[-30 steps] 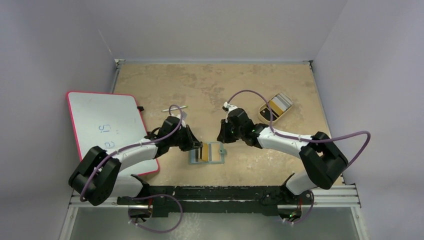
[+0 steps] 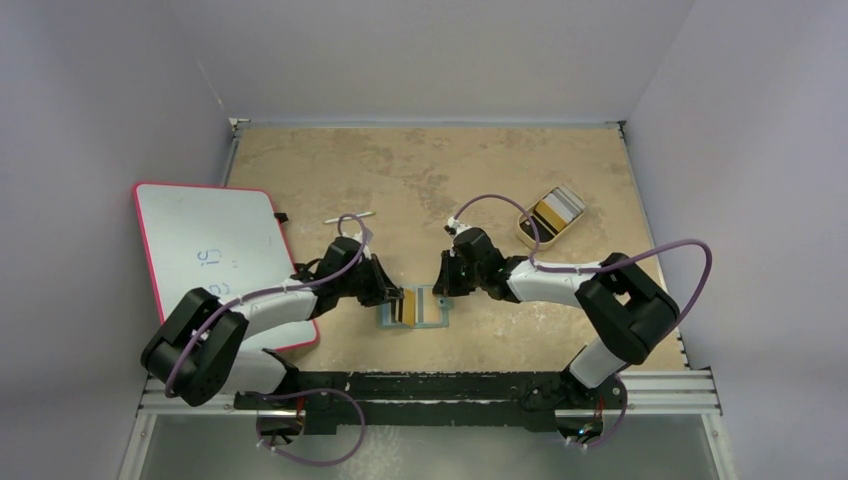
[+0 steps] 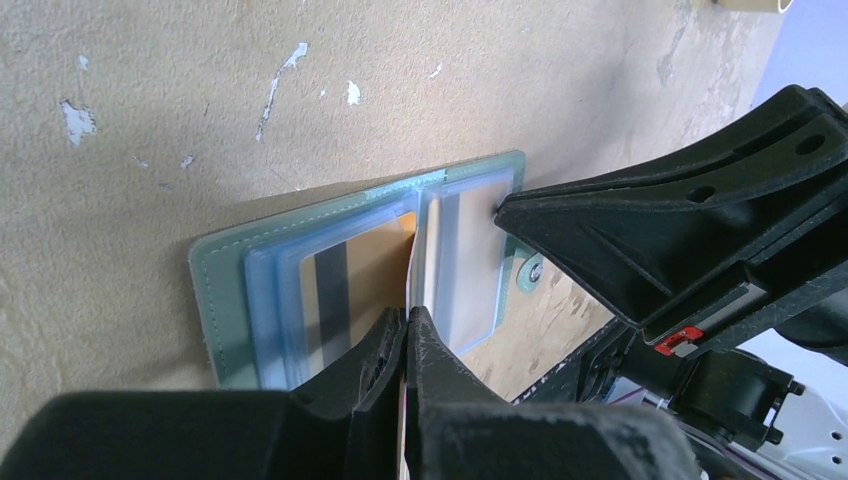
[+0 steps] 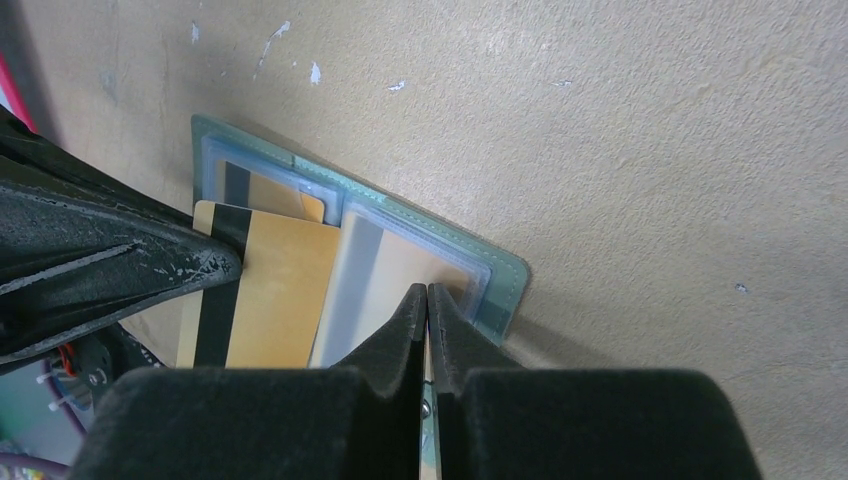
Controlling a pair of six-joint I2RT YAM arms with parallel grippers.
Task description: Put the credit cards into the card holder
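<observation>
The card holder (image 2: pixel 433 326) lies open on the table, teal-edged with clear pockets. My left gripper is shut on a gold card (image 4: pixel 285 290) with a black stripe. That card stands up near the holder's middle fold, seen nearly edge-on in the left wrist view; whether its lower edge is inside a pocket is hidden. Another card (image 3: pixel 376 270), gold with a dark stripe, lies in the left-hand pocket. At the holder's right-hand side my right gripper is shut on the holder's edge by the right pocket, though its fingers cover the exact hold.
A tray (image 2: pixel 527 239) holding several cards stands at the back right. To the left lies a whiteboard (image 2: pixel 200 240) with a red rim, and a white pen (image 2: pixel 350 217) rests beyond the left arm. Bare table surrounds the holder at the back.
The right arm has come down and slightly toward the holder's right edge. The left gripper has barely shifted, still with the gold card.
</observation>
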